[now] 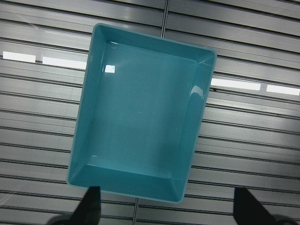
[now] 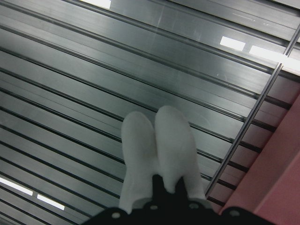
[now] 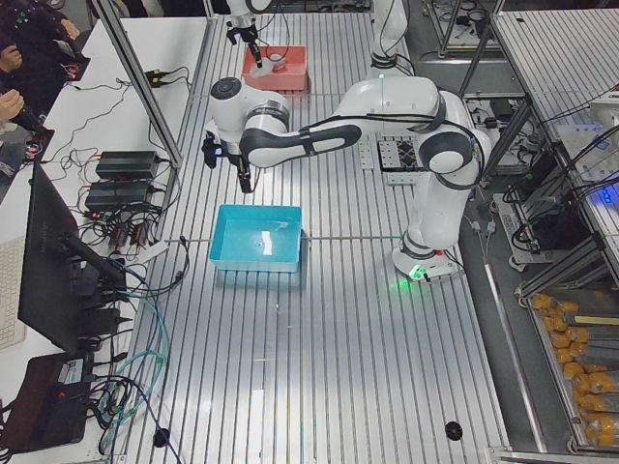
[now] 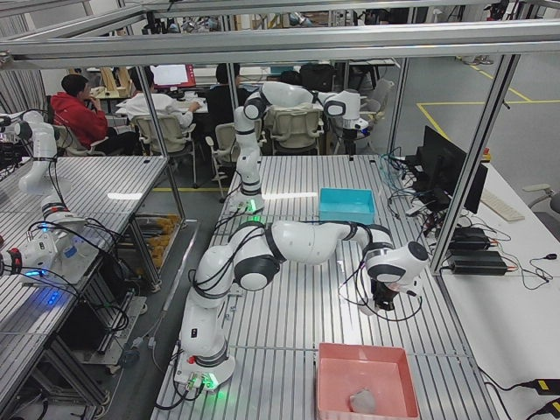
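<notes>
An empty teal bin [image 3: 255, 232] [image 4: 346, 204] [image 1: 136, 117] lies on the slatted table. My left gripper is open above it, fingers at the lower corners of the left wrist view. The pink bin [image 4: 367, 367] holds a grey, rounded object [image 4: 363, 401]. In the right wrist view my right gripper is closed on a white, soft, two-lobed object, above the slats beside the pink bin's wall [image 2: 281, 187].
A monitor [image 3: 53, 261], power boxes and cables line one side of the table [image 3: 329, 367]. A perforated plate [image 3: 397, 159] lies near the arms. The table in front of the teal bin is clear.
</notes>
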